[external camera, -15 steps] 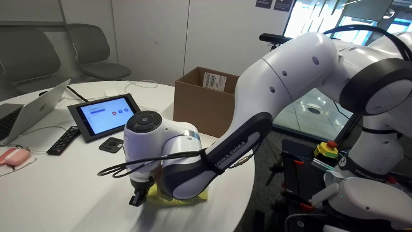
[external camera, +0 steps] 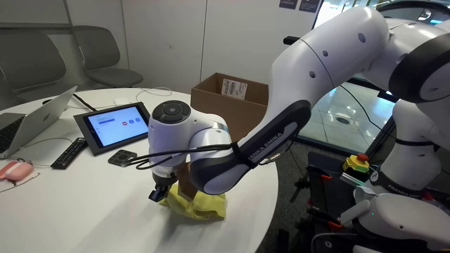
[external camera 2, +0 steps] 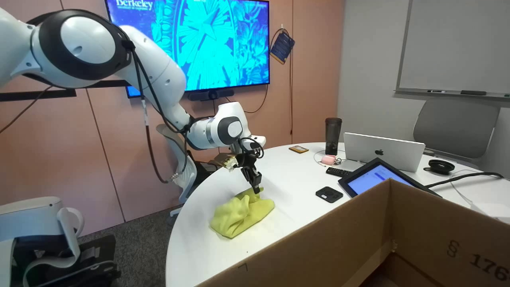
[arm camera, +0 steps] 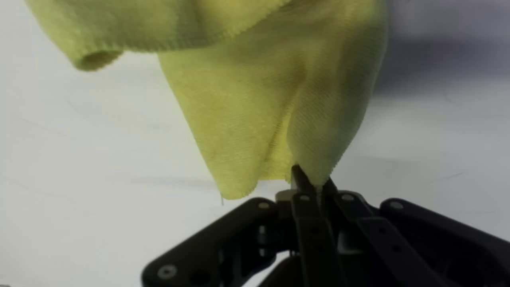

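A crumpled yellow cloth [external camera 2: 242,213] lies on the white round table [external camera: 105,206], close to its edge. My gripper is shut on a corner of this cloth, which narrows to a pinched fold between the dark fingertips in the wrist view. Exterior view 2 has the gripper just above the table, with that corner drawn up and the rest of the fabric resting below. From exterior view 1, part of the cloth [external camera: 201,207] sits behind the arm, and its grasped corner is hard to make out.
An open cardboard box [external camera: 230,107] stands near the table's far side. A tablet [external camera: 116,126], a black remote [external camera: 69,153], a small black device [external camera: 121,157], a laptop [external camera: 44,116] and a pink case [external camera: 19,171] occupy the left. The front of the table is clear.
Over the last second the arm has risen and shifted slightly right and back in exterior view 1. More of the yellow cloth shows beneath it, raised at the gripper's side.
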